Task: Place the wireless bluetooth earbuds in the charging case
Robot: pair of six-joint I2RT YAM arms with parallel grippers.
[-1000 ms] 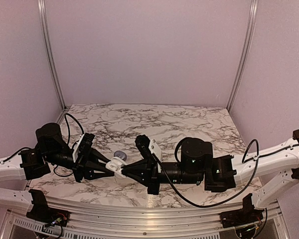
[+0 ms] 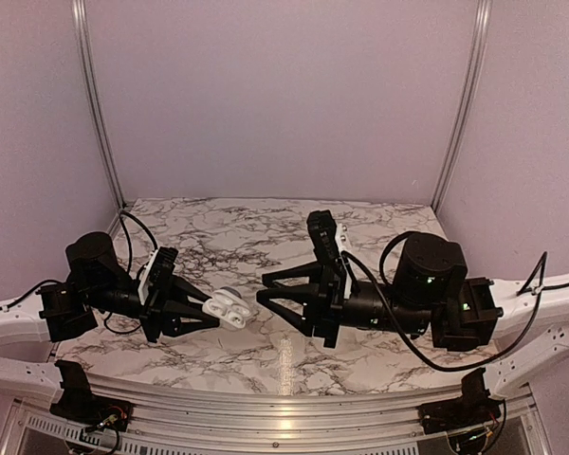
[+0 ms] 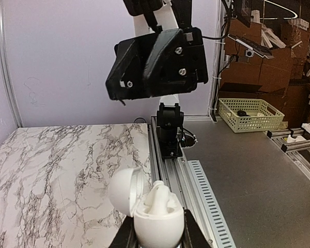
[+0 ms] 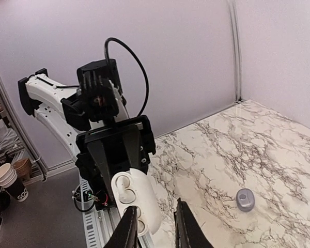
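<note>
The white charging case (image 2: 226,309), lid raised, is held by my left gripper (image 2: 199,316); in the left wrist view the case (image 3: 158,225) fills the lower middle. In the right wrist view its interior (image 4: 133,196) shows round openings and what looks like a white earbud stem in one; whether both earbuds are seated I cannot tell. My right gripper (image 2: 261,292) stands apart, just right of and above the case, its fingers parted with nothing seen between them.
A small grey-lilac object (image 4: 245,199) lies on the marble table (image 4: 212,170), behind the case in the top view. The back of the table is clear. The metal rail (image 2: 275,422) runs along the front edge.
My right gripper has moved up and right, away from the case, and its fingers have parted. My left gripper still holds the case in nearly the same place.
</note>
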